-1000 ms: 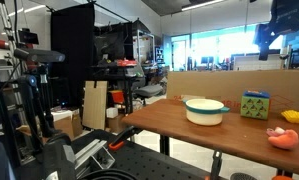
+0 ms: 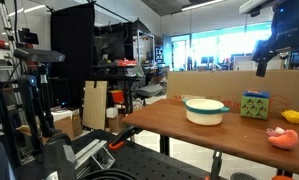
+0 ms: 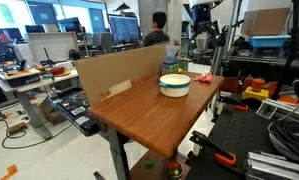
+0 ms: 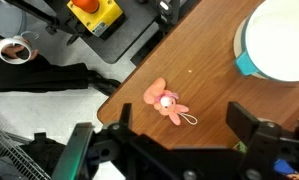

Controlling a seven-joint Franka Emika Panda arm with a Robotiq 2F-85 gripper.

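Note:
A pink plush toy (image 2: 284,138) lies on the right part of the wooden table. In the wrist view, the toy (image 4: 165,101) shows a pale patch and a thin white loop, between and ahead of my fingers. My gripper is open, with nothing held. It hangs well above the tabletop at the upper right of exterior view 1. A white bowl with a teal rim (image 2: 204,112) stands left of the toy; in the wrist view the bowl (image 4: 281,38) is cut off at the upper right.
Behind the toy sits a green and blue box (image 2: 254,104), with a yellow item (image 2: 291,116) beside it. A tall brown board (image 3: 119,75) runs along the table's back edge. Bare table (image 3: 139,116) lies on the bowl's other side.
My gripper has come down somewhat over the right part of the table. The toy, bowl and box have stayed in place.

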